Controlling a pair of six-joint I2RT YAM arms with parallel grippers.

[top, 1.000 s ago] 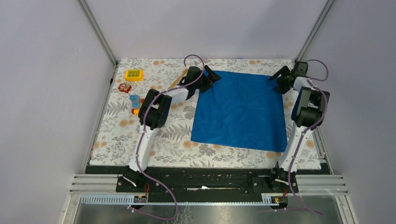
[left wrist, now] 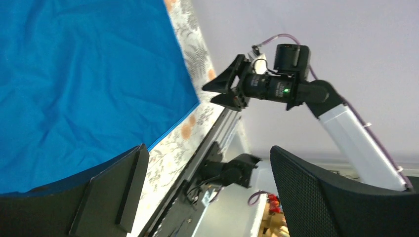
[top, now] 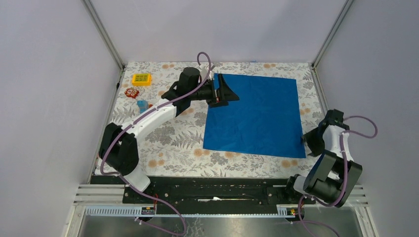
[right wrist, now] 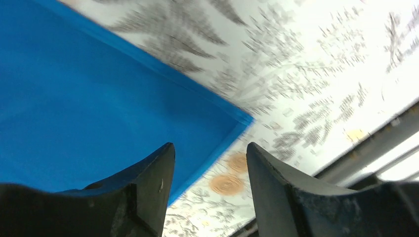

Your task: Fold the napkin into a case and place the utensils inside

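The blue napkin [top: 252, 116] lies spread flat on the floral surface, seen from above. My left gripper [top: 222, 91] hangs open over its upper left edge, empty, with the cloth below it in the left wrist view. My right gripper [top: 310, 140] is at the napkin's lower right side; in the right wrist view its fingers stand apart with nothing between them, just short of a napkin corner [right wrist: 232, 123]. The utensils are hard to make out in the top view, largely behind the left arm.
A yellow block [top: 142, 79], a red item [top: 131, 93] and a light blue item [top: 143, 105] lie at the upper left. The floral surface left of the napkin is mostly clear. Walls stand close on both sides and behind.
My right gripper has moved from the napkin's upper right corner down to its lower right. The left arm has drawn toward the front and risen well up, its gripper still over the upper left edge.
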